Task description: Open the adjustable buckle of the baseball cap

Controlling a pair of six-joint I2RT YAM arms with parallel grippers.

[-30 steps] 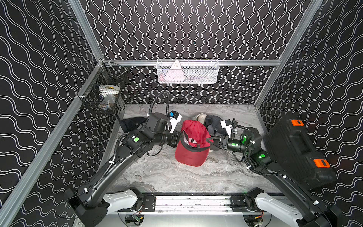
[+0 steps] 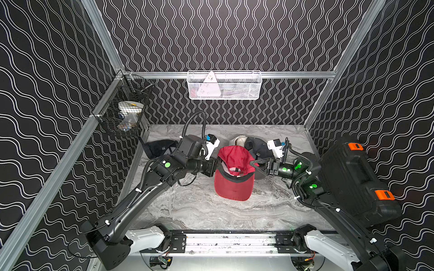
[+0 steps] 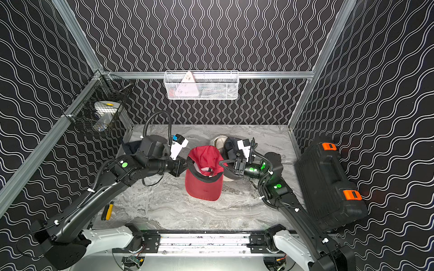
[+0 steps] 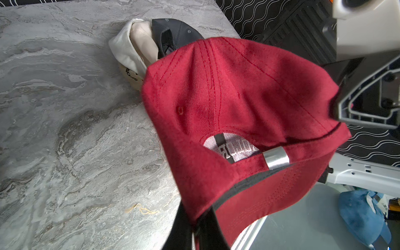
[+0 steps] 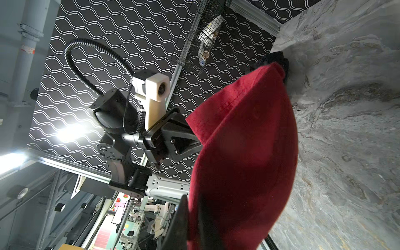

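The red baseball cap (image 2: 234,185) is held between both grippers, brim toward the front, back strap facing up. In the left wrist view its silver buckle (image 4: 275,157) shows on the strap beside the back opening. My left gripper is shut on the cap's left edge, its fingertips partly covered by fabric. My right gripper (image 2: 254,164) is shut on the cap's opposite edge; in the right wrist view red fabric fills the space over its fingers.
Cream and dark grey caps (image 3: 231,143) lie behind the red one. A dark item (image 2: 153,148) lies back left. A black case (image 3: 330,185) stands along the right side, a wire basket (image 2: 126,108) hangs left, and a white basket (image 2: 226,85) hangs at the back.
The red cap and both grippers have shifted slightly to the right, with the cap's brim a little lower in the top left view.
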